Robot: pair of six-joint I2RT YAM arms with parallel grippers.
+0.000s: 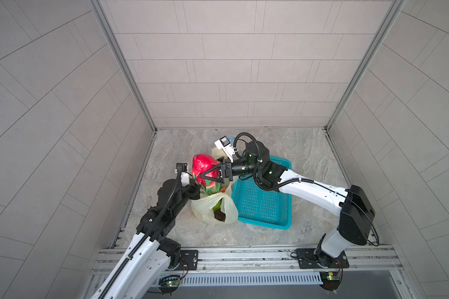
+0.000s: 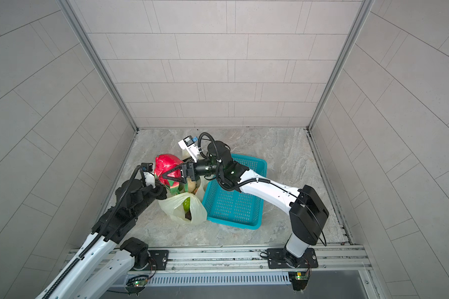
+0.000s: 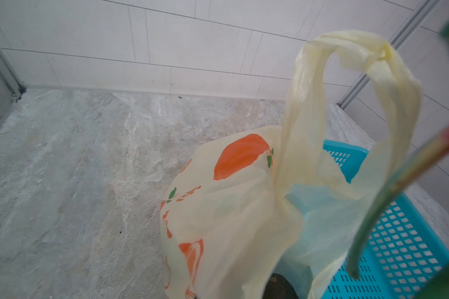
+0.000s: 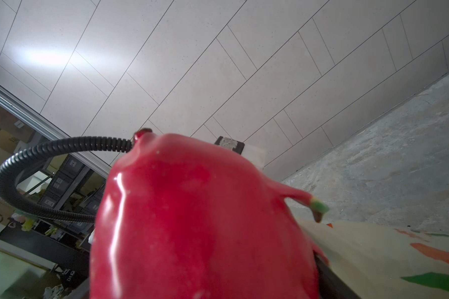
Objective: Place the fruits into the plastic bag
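Note:
A large red dragon fruit [image 1: 203,164] with green scales is held up over the pale plastic bag [image 1: 207,211], beside both grippers, and fills much of the right wrist view [image 4: 199,224]. Inside the bag lie a green fruit [image 2: 186,204] and a dark one. My right gripper [image 1: 209,174] reaches in from the right, its open fingers around the dragon fruit; whether they touch it is unclear. My left gripper [image 1: 189,186] is at the fruit's left; its fingertips are hidden. The bag's printed side and raised handle [image 3: 354,47] show in the left wrist view.
A turquoise basket [image 1: 262,214] stands right of the bag, looking empty where visible; my right arm passes over it. The grey floor is clear at the back and left, bounded by tiled walls and a metal rail at the front.

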